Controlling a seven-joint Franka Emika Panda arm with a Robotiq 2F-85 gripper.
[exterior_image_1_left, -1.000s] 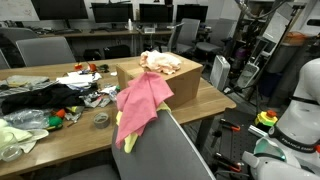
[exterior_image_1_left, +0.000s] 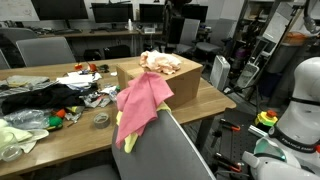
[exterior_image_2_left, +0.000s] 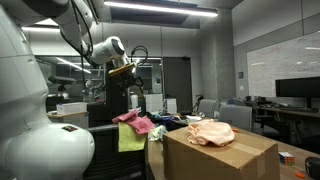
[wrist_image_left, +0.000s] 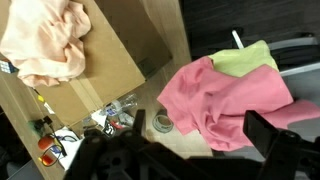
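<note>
A pink cloth (exterior_image_1_left: 144, 103) hangs draped over the grey chair back (exterior_image_1_left: 160, 148), with a pale yellow cloth (wrist_image_left: 244, 60) partly hidden beneath it. A peach-coloured cloth (exterior_image_2_left: 212, 132) lies crumpled on top of a cardboard box (exterior_image_2_left: 222, 157). In the wrist view, my gripper is open, its dark fingers spread wide at the bottom of the picture. Nothing is held between them. The pink cloth (wrist_image_left: 226, 105) shows beyond and below the fingers, apart from them. High above the table, the white arm (exterior_image_2_left: 108, 52) reaches across.
Dark clothes (exterior_image_1_left: 50, 97), a roll of tape (exterior_image_1_left: 101, 121) and several small items crowd the left of the table. A glass jar (wrist_image_left: 162, 122) stands at the near left end of the table. Bare tabletop (exterior_image_1_left: 70, 142) shows along the front.
In exterior view 1, a dark part of the arm has come lower into the top of the picture, above the box. The cloths and the box have not visibly moved.
</note>
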